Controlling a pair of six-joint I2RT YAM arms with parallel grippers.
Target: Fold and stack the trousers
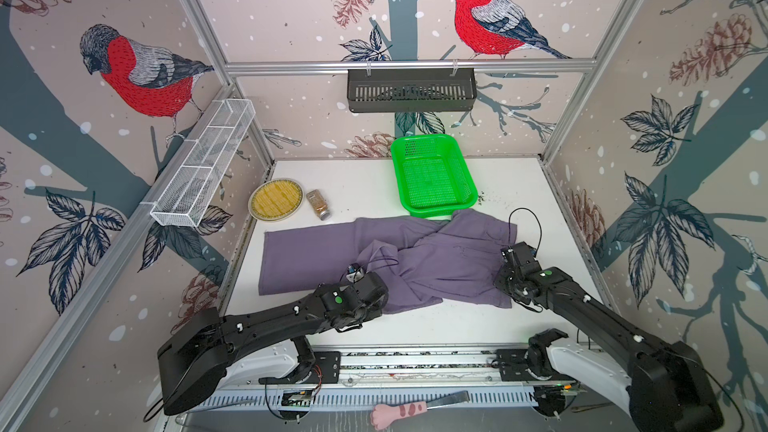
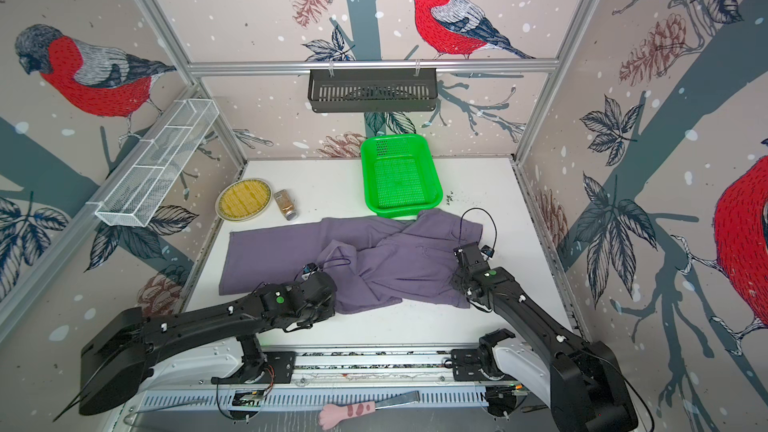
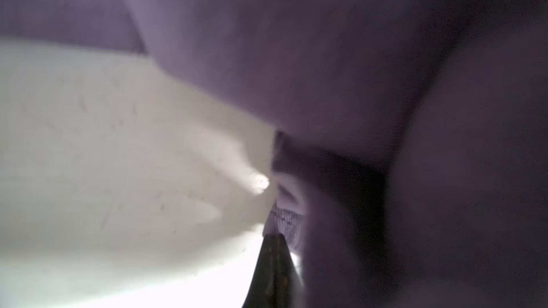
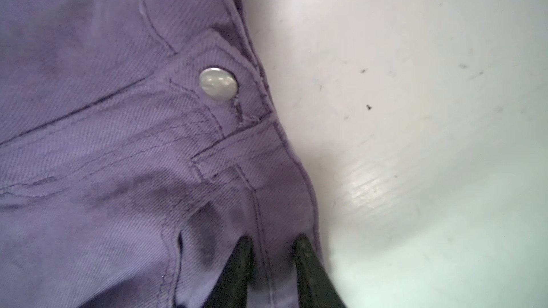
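Purple trousers (image 1: pixel 304 252) lie across the white table, flat at the left and rumpled in the middle. My left gripper is low among the middle folds at the front edge, its tips shut by a ribbed bit of cloth; whether it pinches any is unclear in the blurred left wrist view. At the right end my right gripper is part open over the waistband, beside a seam and belt loop, below a metal button (image 4: pixel 218 83). Nothing is visibly clamped between its fingers.
A green basket (image 1: pixel 433 204) stands behind the trousers, with a round yellow dish (image 1: pixel 274 198) and a small jar (image 1: pixel 317 205) at the back left. A black shelf (image 1: pixel 410 100) and a white wire rack (image 1: pixel 200 164) hang on the walls. Table space is bare at the right edge.
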